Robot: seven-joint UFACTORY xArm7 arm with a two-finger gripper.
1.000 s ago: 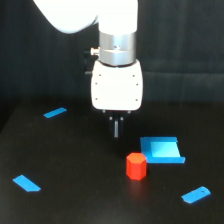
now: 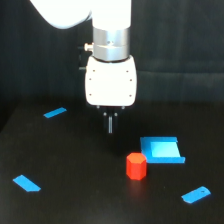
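Note:
My gripper (image 2: 110,123) points straight down over the middle of the black table, left of and behind the red block. Its two thin dark fingers are small in this view, and the gap between them is hard to make out. No object shows at the fingertips. The red block (image 2: 136,166), which looks six-sided, rests on the table. Just behind it and to its right lies a blue square tray (image 2: 162,140) with a lighter blue inside; nothing is seen in it.
Blue tape pieces mark the table at the back left (image 2: 55,113), front left (image 2: 26,184) and front right (image 2: 196,195). A dark curtain hangs behind. The left and centre of the table are otherwise bare.
The arm and gripper have shifted slightly left and a little up in the view. The red block and the blue tray are where they were.

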